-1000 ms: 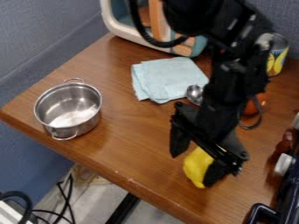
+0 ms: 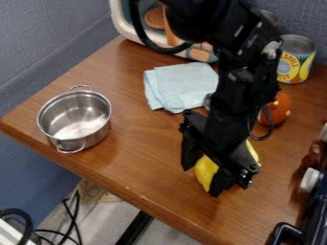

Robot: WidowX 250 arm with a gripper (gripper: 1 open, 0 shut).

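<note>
My black gripper [image 2: 217, 165] is low over the table, right on top of a yellow object [image 2: 206, 173] that it largely covers; whether the fingers are shut on it cannot be seen. A steel pot [image 2: 76, 121] with two handles sits at the left of the wooden table [image 2: 134, 187]. A pale blue folded cloth [image 2: 175, 85] lies behind the arm.
An orange round object [image 2: 278, 108] and a yellow-labelled can [image 2: 295, 61] stand at the back right. Dark items line the right edge. A toy oven is at the back. The table between pot and gripper is clear.
The arm has shifted slightly back and left over the yellow object, uncovering more of the orange object and the can at the right.
</note>
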